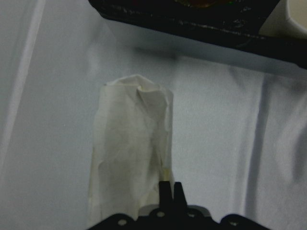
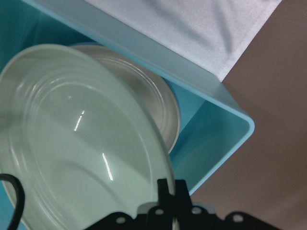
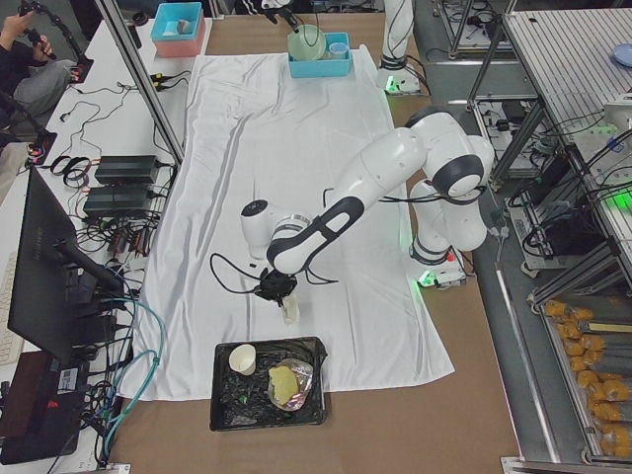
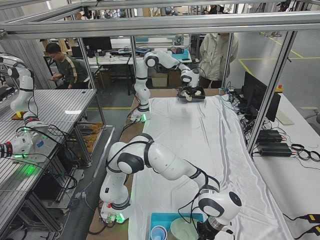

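A crumpled white paper piece (image 1: pixel 127 139) hangs from my left gripper, which is shut on it, just short of a black tray (image 3: pixel 227 415) that holds a white cup (image 3: pixel 242 360) and yellow food on foil (image 3: pixel 283 383). At the other end of the cloth, my right gripper is shut on the rim of a pale green plate (image 2: pixel 62 139), which is in or over a blue bin (image 2: pixel 220 143). A second round dish (image 2: pixel 153 100) lies under the plate.
A blue cup (image 4: pixel 158 234) sits in the bin. The white cloth (image 3: pixel 276 138) between bin and tray is mostly clear. A monitor and cables line the left side in the camera left view.
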